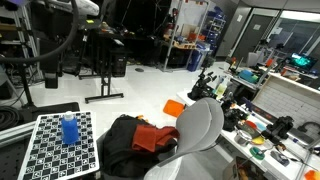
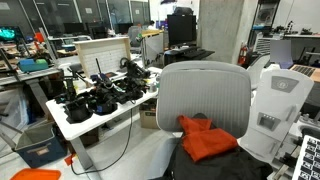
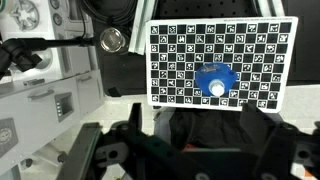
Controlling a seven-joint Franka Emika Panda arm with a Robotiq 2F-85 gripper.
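A blue bottle (image 1: 69, 128) with a pale cap stands upright on a black-and-white checkered board (image 1: 45, 160) at the lower left of exterior view 1. From above, in the wrist view, the same bottle (image 3: 216, 80) is near the board's middle, with its white cap toward me. My gripper is open, its dark fingers spread wide along the lower part of the wrist view. Nothing lies between them; the bottle appears beyond the fingertips, apart from them. Exterior view 2 leaves the bottle out of sight and shows only a corner of the board (image 2: 309, 160).
Beside the board, a grey chair (image 1: 200, 124) holds a dark bag and a red cloth (image 1: 153, 136). Coiled dark cable (image 3: 108, 10) and a round metal object (image 3: 112, 40) sit left of the board in the wrist view. A cluttered white table (image 2: 100, 118) stands farther off.
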